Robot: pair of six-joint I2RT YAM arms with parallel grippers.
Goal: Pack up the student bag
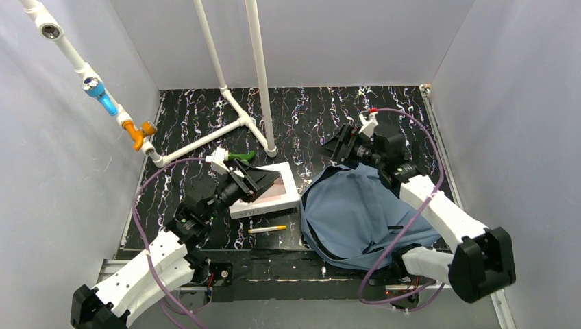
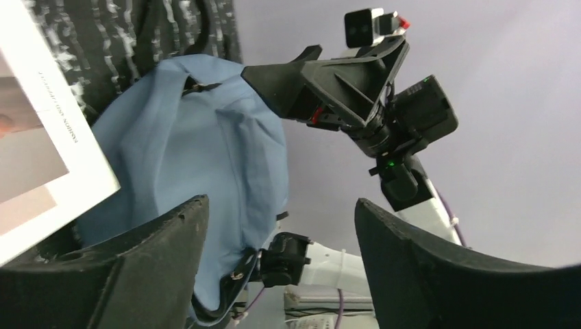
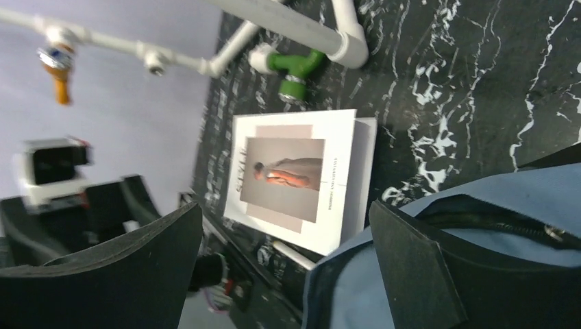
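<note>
A white-bordered book (image 1: 288, 195) with a figure on its cover lies on the dark marbled table, left of the blue bag (image 1: 353, 205). Above the book hovers my left gripper (image 1: 274, 179); in its own wrist view its fingers (image 2: 147, 264) are apart with nothing between them, the book (image 2: 85, 181) off to one side. My right gripper (image 1: 327, 152) stands open and empty over the bag's back-left edge. From the right wrist, the whole book cover (image 3: 284, 171) shows past its fingers (image 3: 418, 267). A white-and-yellow marker (image 1: 267, 229) lies in front of the book.
White pipes (image 1: 268, 103) rise behind the book, with a green valve (image 1: 243, 157) near their base. Orange and blue fittings (image 1: 140, 133) sit on the left pipe. The table behind the bag is clear.
</note>
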